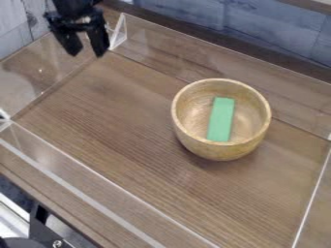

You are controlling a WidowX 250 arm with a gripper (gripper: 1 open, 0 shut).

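The black gripper [81, 44] is at the top left of the camera view, over the wooden table near its back edge; its fingers are blurred and small. A round light wooden bowl [195, 102] stands right of centre, with a green block [220, 119] lying inside it. The gripper is well apart from the bowl, up and to the left.
The wooden table [116, 174] is bare across its middle and front. Pale strips or cables run along its left edge. A dark object sits at the bottom left corner, cut off by the frame.
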